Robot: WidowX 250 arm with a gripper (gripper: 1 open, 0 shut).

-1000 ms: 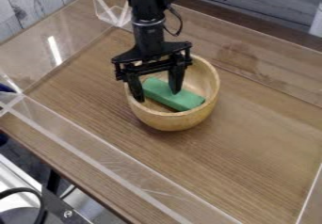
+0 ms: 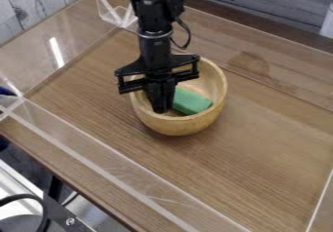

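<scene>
My black gripper [image 2: 159, 88] is low over the left part of a light wooden bowl [image 2: 197, 124] in the middle of the camera view, its tips down inside it. It looks shut, with nothing visible between its fingers, though its tips are partly hard to make out. A green block [image 2: 192, 103] lies in the bowl to the right of the fingertips, partly hidden behind the gripper.
The wooden table [image 2: 254, 173] is clear around the bowl, with free room to the right and in front. Dark cables lie off its edge at the lower left.
The gripper's fingers have come together over the bowl's left part since a second ago. The green block is in the same place, more covered by the gripper.
</scene>
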